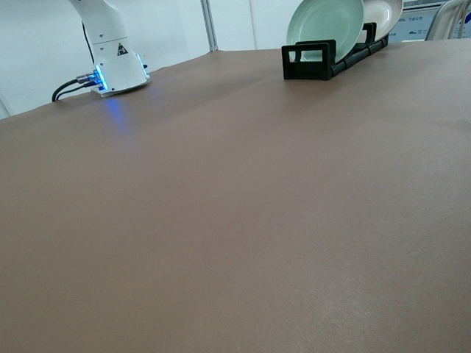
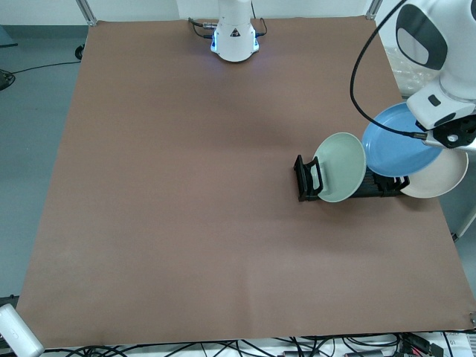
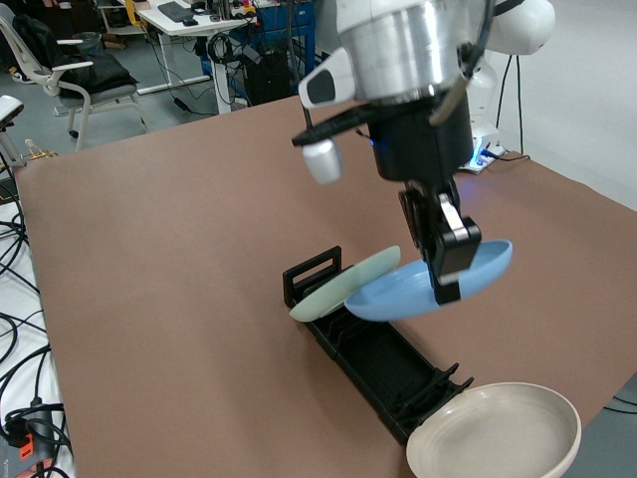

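A black dish rack (image 3: 368, 368) stands on the brown table (image 2: 223, 186), holding a mint green plate (image 2: 338, 167) at one end and a cream plate (image 3: 493, 438) at the other. In the right view my gripper (image 3: 448, 284) is down at a blue plate (image 3: 393, 299), which is tilted between them and apparently gripped at its upper edge; the fingertips partly hide it. In the left view the blue plate (image 2: 398, 152) is partly under my arm. The top view shows the green plate (image 1: 324, 26) and cream plate.
My arm's base (image 2: 234, 41) stands at the back of the table in the left view. The rest of the tabletop is clear. Cables run along the table's outer edge.
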